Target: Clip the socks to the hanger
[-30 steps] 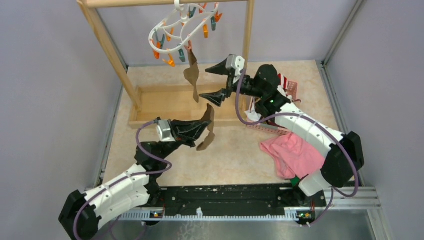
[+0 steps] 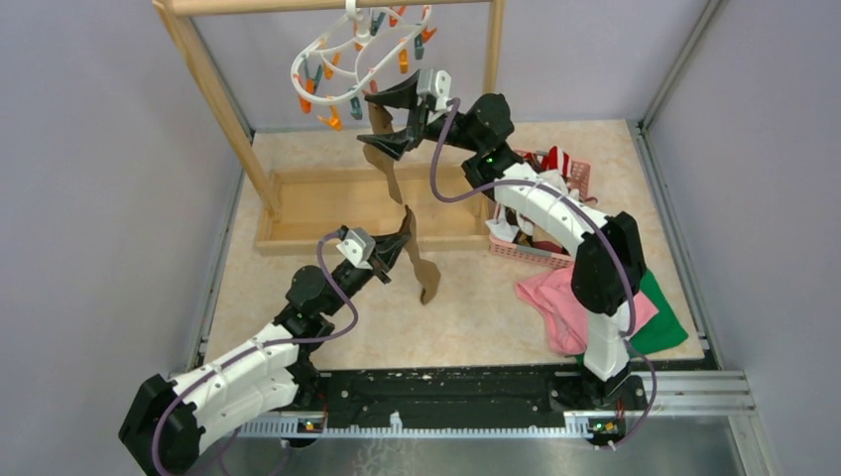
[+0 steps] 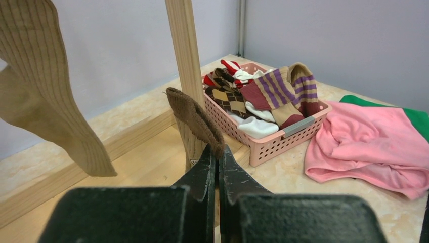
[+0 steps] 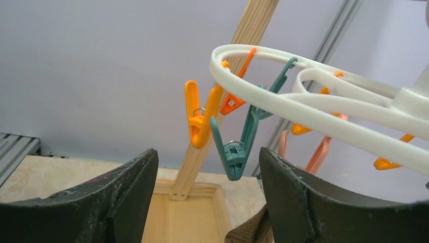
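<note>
A white round hanger (image 2: 337,100) with orange, teal and pink clips hangs from the wooden frame. One brown sock hangs below it; in the right wrist view its top (image 4: 250,230) shows beneath a pink clip (image 4: 317,154), partly behind a finger. My left gripper is shut on a second brown sock (image 3: 195,114), which dangles over the table in the top view. My right gripper is open below the hanger's rim, a teal clip (image 4: 235,158) and an orange clip (image 4: 198,124) ahead between its spread fingers, neither visibly gripped.
The pink basket (image 3: 265,149) of several socks stands at the right. Beside it lie a pink cloth (image 3: 364,142) and a green cloth (image 3: 417,121). A frame post (image 3: 183,45) rises near the basket. The front middle of the table is clear.
My right gripper has moved left and up toward the hanger, reaching the hanging sock's side. The left wrist has turned and shifted slightly right, its sock swinging.
</note>
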